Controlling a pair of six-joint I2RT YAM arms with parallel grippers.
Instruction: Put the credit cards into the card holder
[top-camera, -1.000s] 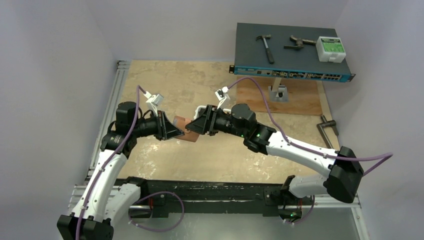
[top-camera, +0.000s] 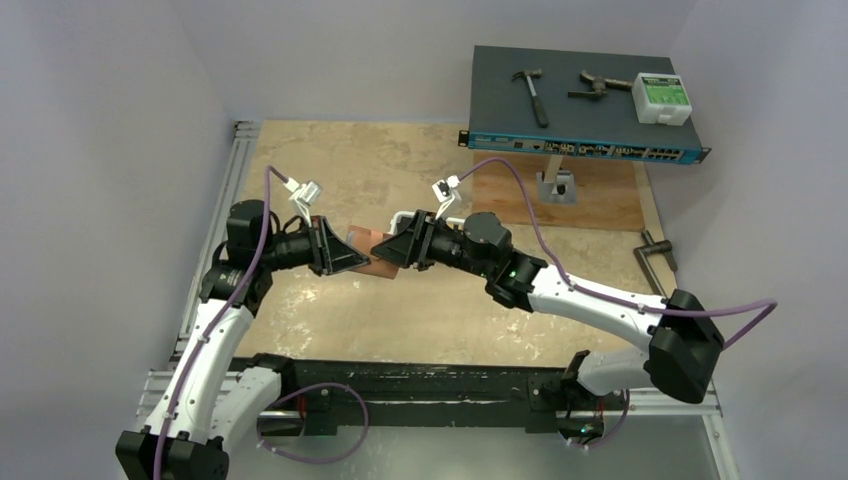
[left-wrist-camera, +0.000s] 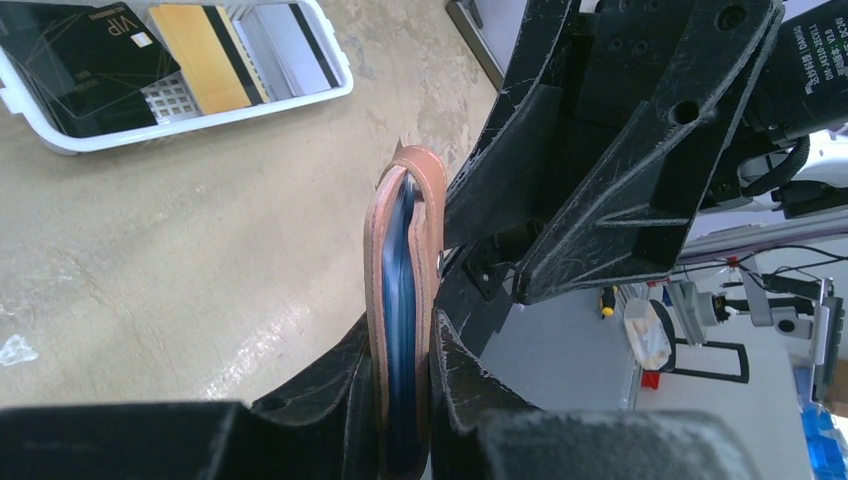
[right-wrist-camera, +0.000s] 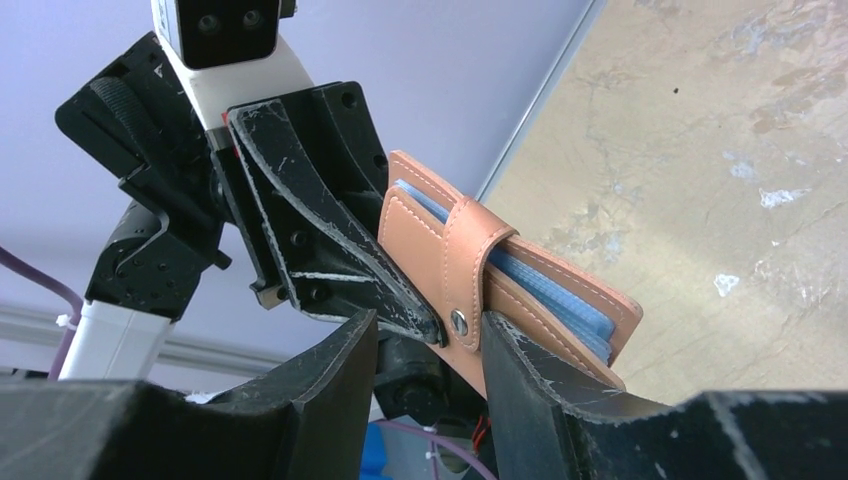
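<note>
A tan leather card holder (top-camera: 364, 240) is held above the table with my left gripper shut on it. In the right wrist view its strap (right-wrist-camera: 468, 250) with a metal snap crosses the open edge, and a blue lining shows inside. My right gripper is partly open; its fingertips stand either side of the snap, at the holder's near face. Whether they touch the leather I cannot tell. Cards lie in a white tray (left-wrist-camera: 215, 122) in the left wrist view: a black VIP card (left-wrist-camera: 90, 50), a gold card (left-wrist-camera: 198, 60) and a silver card (left-wrist-camera: 292, 55).
At the back right a dark raised unit (top-camera: 500, 90) carries two hammers and a white box (top-camera: 661, 98) with a green label. The right arm partly covers the tray from above. Bare tabletop (top-camera: 440, 315) lies in front of and behind the grippers.
The left gripper and the holder have shifted only slightly. The right arm's elbow has moved a little to the left, while its gripper stays beside the holder.
</note>
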